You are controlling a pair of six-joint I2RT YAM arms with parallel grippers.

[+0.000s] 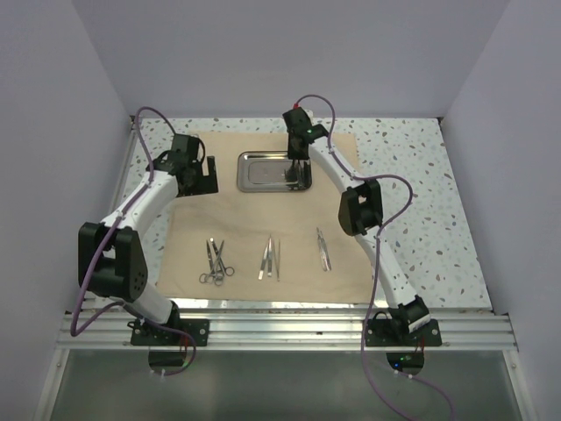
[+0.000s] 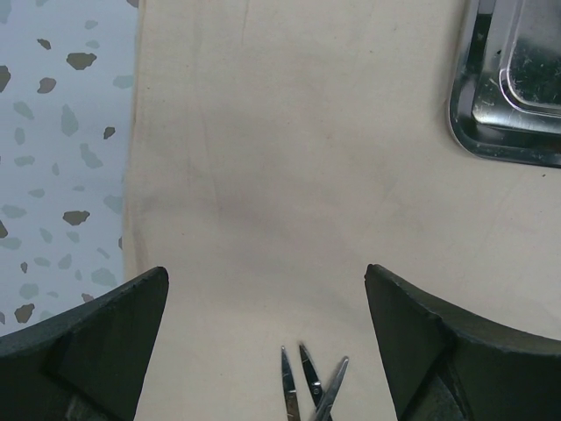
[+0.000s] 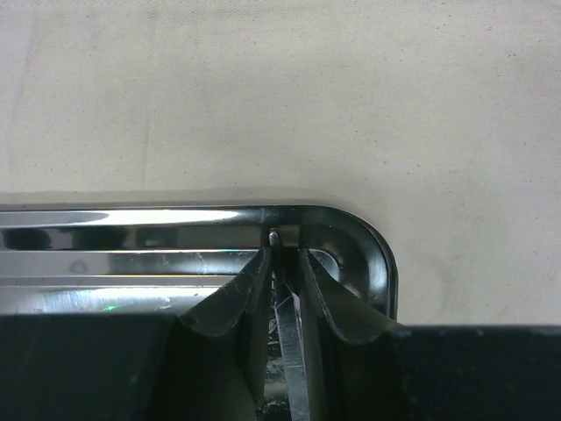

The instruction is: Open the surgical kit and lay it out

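The metal tray [image 1: 250, 187] lies at the back middle of the beige cloth. In its right end is a thin metal instrument [image 3: 292, 360]. My right gripper is over that end, its fingers close together on either side of the instrument. A narrow gap shows, and whether they grip it is unclear. Left of the tray, my left gripper [image 1: 210, 174] stands open above the cloth, empty between its fingers. Near the front lie scissor-like instruments [image 1: 217, 266] on the left, slim tools [image 1: 270, 259] in the middle, and tweezers-like tools [image 1: 323, 249] on the right.
The beige cloth [image 1: 237, 230] is bare between the tray and the front row of instruments. Speckled tabletop [image 1: 429, 210] is clear to the right. The tray's raised rim [image 3: 386, 272] borders my right gripper.
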